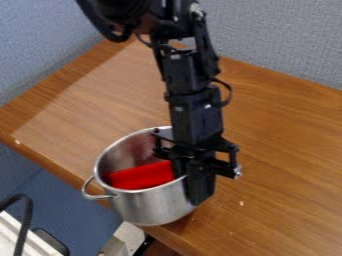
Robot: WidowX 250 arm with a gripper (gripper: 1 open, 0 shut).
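A steel pot (140, 205) with a side handle stands at the front left edge of the wooden table, with a red object (138, 174) lying inside it. My black gripper (201, 168) is lowered over the pot's right side, its lower parts overlapping the rim and wall. Whether its fingers are open or closed on the pot is hidden by the arm and the angle.
Free table lies behind and to the right of the pot. Blue padded walls (294, 25) bound the table at the back and left. A white object with a black cable (16, 230) sits at the bottom left, below the table edge.
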